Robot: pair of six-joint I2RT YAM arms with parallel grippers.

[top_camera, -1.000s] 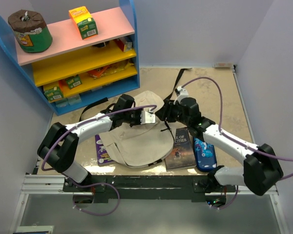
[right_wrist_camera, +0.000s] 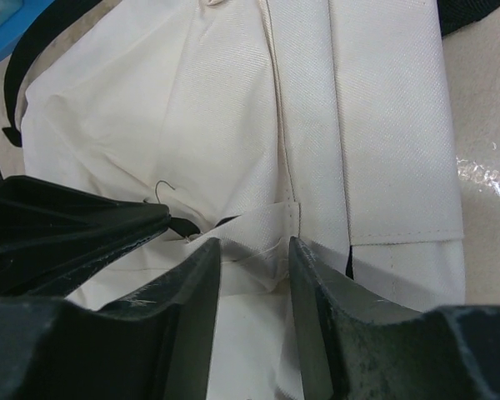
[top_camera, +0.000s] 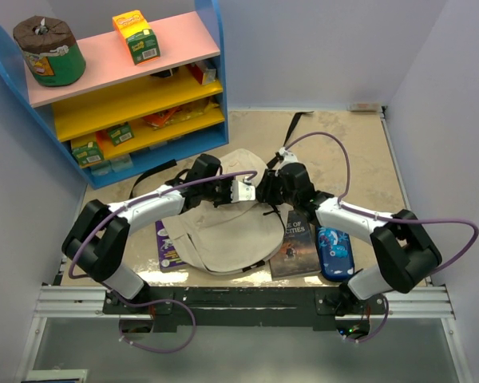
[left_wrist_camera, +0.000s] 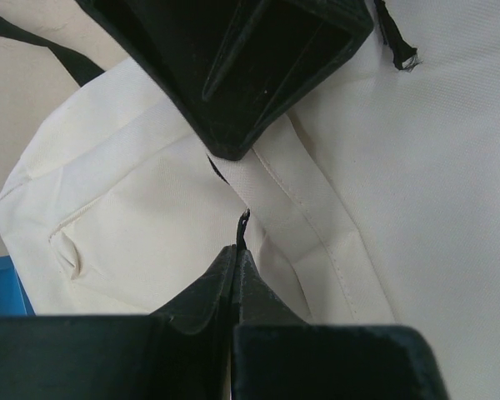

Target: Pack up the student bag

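Observation:
The cream canvas bag (top_camera: 223, 243) lies flat in the middle of the table, with folds and dark straps. My left gripper is shut at the bag's folded band, a thin dark cord-like end showing just above its tips. My right gripper is over the bag's folds, its fingers part apart; whether cloth sits between them I cannot tell. Both grippers are close together over the upper part of the bag in the top view.
A purple book (top_camera: 166, 252) lies left of the bag, a dark book (top_camera: 295, 255) and a blue pencil case (top_camera: 334, 254) at its right. A shelf unit (top_camera: 136, 84) with boxes stands at back left. The table's back right is clear.
The right arm has moved left and lower, bringing its gripper further in over the bag. The left arm looks unchanged.

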